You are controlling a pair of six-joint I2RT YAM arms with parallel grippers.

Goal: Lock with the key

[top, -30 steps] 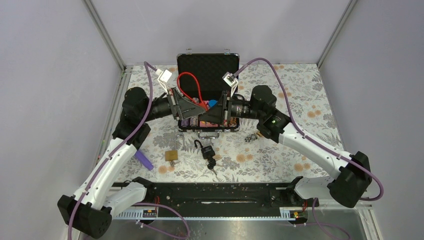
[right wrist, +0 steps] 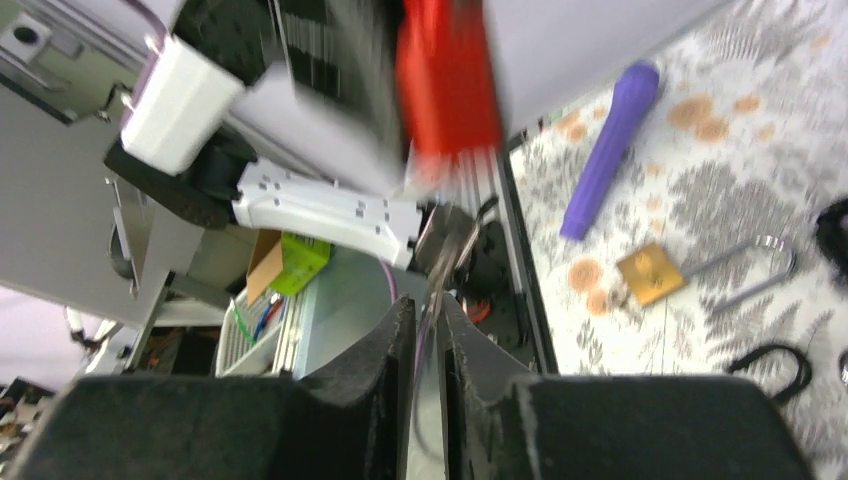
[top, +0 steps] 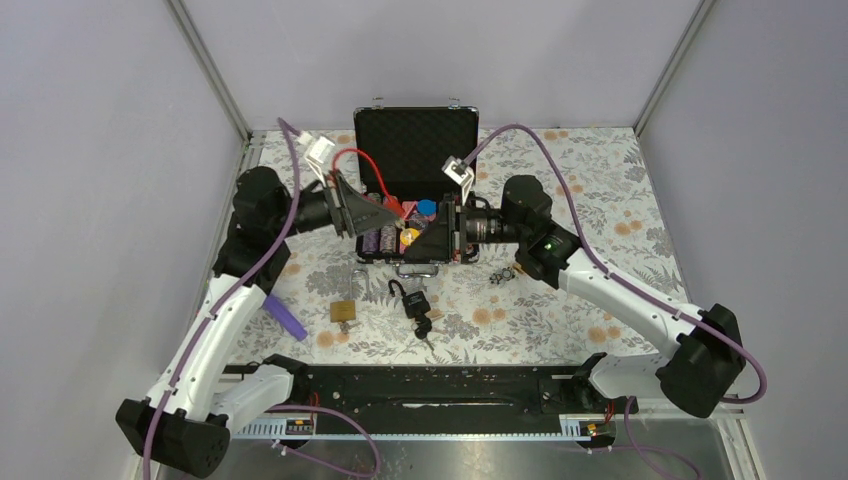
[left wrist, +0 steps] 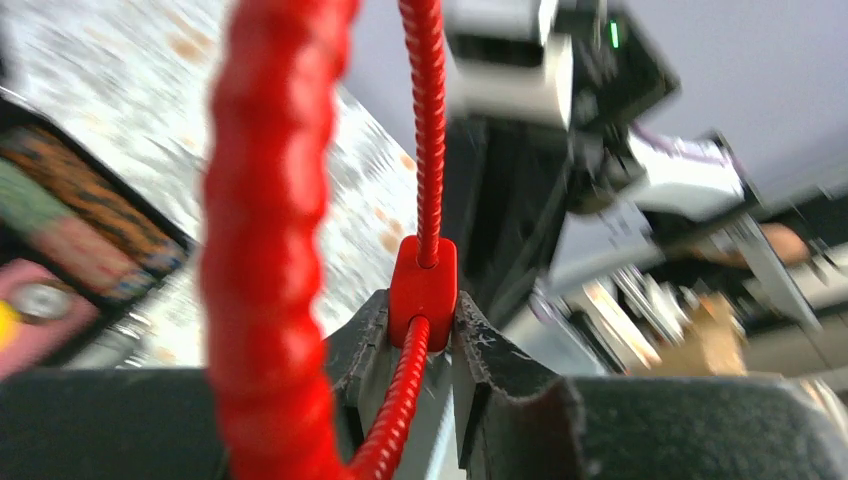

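A red lock [left wrist: 422, 285] with a long red cable shackle is pinched between the fingers of my left gripper. In the right wrist view the lock [right wrist: 450, 90] is a blurred red block just beyond the right fingertips. My right gripper is nearly closed on a thin, blurred metal piece, apparently the key [right wrist: 447, 248], which sticks out from its tips towards the lock. The key and the lock look apart. From above, the left gripper [top: 398, 215] and the right gripper [top: 410, 250] face each other over the case.
Behind and below the grippers lies an open black case [top: 416, 150] with coloured contents. A brass padlock [top: 343, 311], a black padlock [top: 415, 304] and a purple cylinder [top: 286, 317] lie on the table, nearer the front. The table's right side is mostly clear.
The left gripper has moved left, away from the right one, carrying the red lock; its arm is blurred now. A small gap shows between the grippers. The right arm has hardly moved.
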